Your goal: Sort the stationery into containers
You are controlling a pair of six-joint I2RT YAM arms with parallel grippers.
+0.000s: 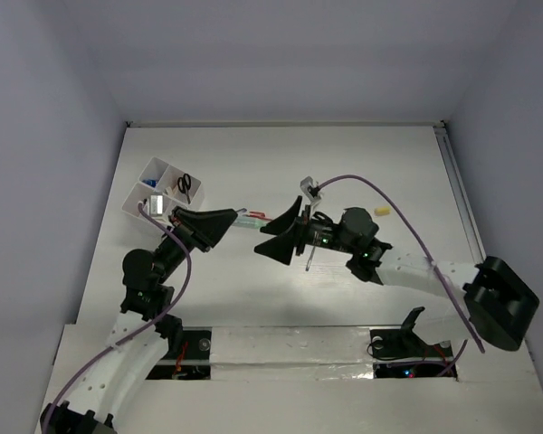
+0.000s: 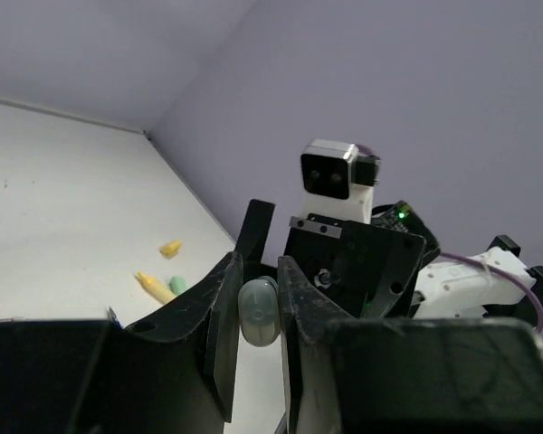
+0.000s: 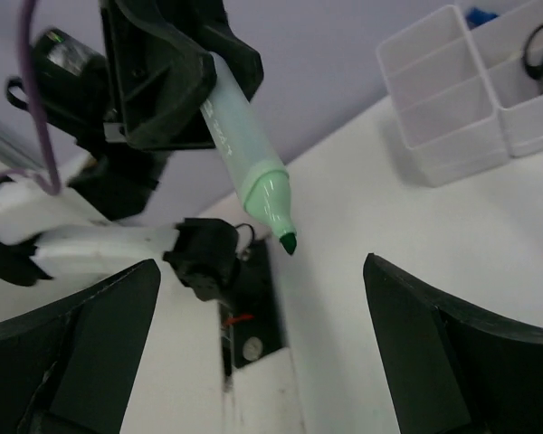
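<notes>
A pale marker [image 3: 240, 136] with a light green end and a dark green nib is in the left gripper [image 1: 236, 214], which is shut on it. The marker's rounded rear end [image 2: 259, 312] shows between the fingers in the left wrist view. Facing it, my right gripper [image 1: 260, 239] stands open, its fingers apart; in the right wrist view the nib lies beyond the gap between them, untouched. A white divided container [image 1: 145, 190] stands at the left of the table, holding black scissors [image 1: 185, 184] and something blue [image 1: 150, 183].
A yellow piece [image 1: 382, 211] lies at the right. A yellow stick-like item [image 2: 154, 287] and a small green item [image 2: 177, 285] lie close together. Something red [image 1: 255, 215] lies behind the grippers. A thin metallic item [image 1: 310, 259] lies near the right gripper. The back of the table is clear.
</notes>
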